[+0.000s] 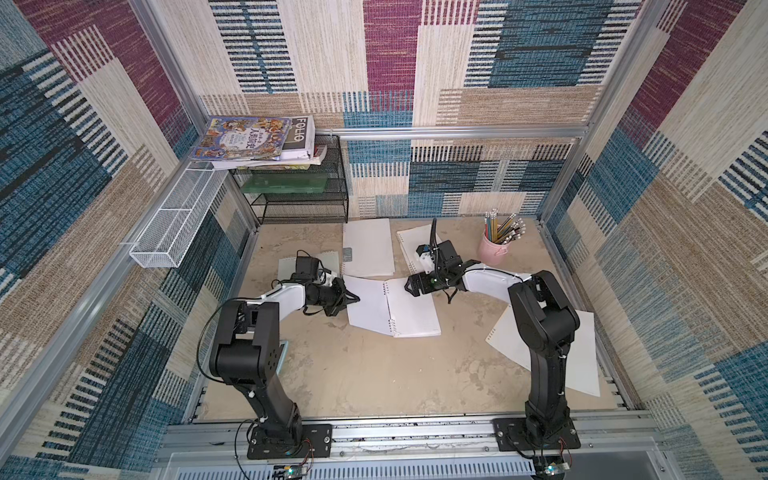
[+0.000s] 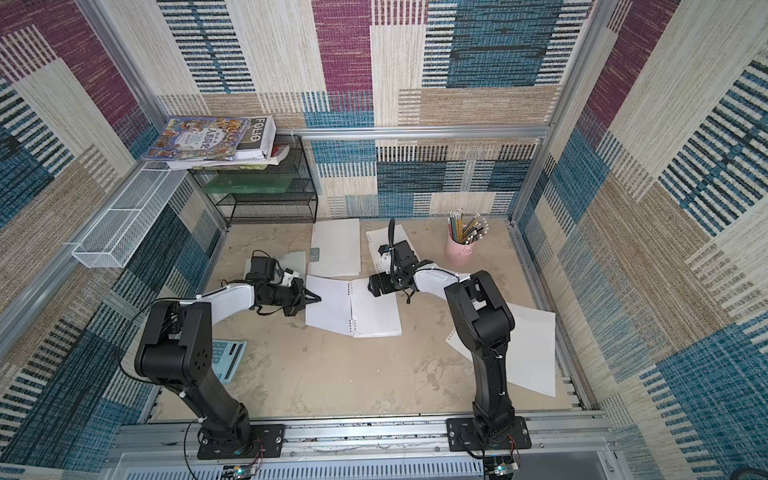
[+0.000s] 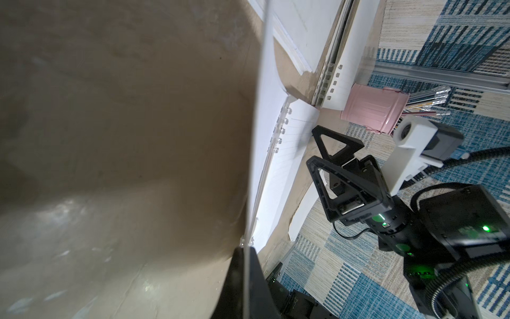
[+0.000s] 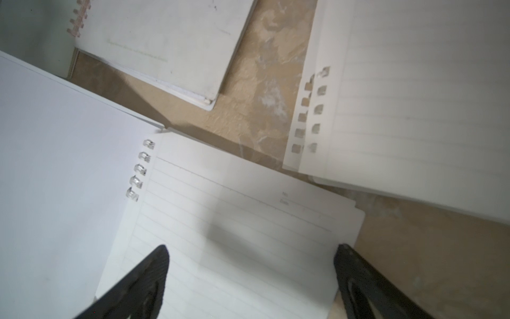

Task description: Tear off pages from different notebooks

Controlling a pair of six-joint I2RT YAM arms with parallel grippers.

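An open ring-bound notebook lies mid-table, its left leaf (image 1: 368,304) blank and its lined right page (image 4: 212,207) facing up. My left gripper (image 1: 352,298) is shut on the outer edge of the left leaf; in the left wrist view the leaf stands edge-on, running down into the fingertips (image 3: 255,271). Over the upper part of the right page hovers my right gripper, open, with its dark fingers (image 4: 366,281) spread and nothing visibly pinched between them. Whether its tips touch the paper, I cannot tell. The metal rings (image 4: 139,170) join both halves.
Behind are a white notebook (image 1: 368,248) and another lined one (image 4: 425,106), partly under the right arm. Loose-looking sheets (image 1: 580,352) lie at right. A pink pencil cup (image 1: 493,252) and a wire rack (image 1: 292,192) stand at the back. The front table is clear only in the middle.
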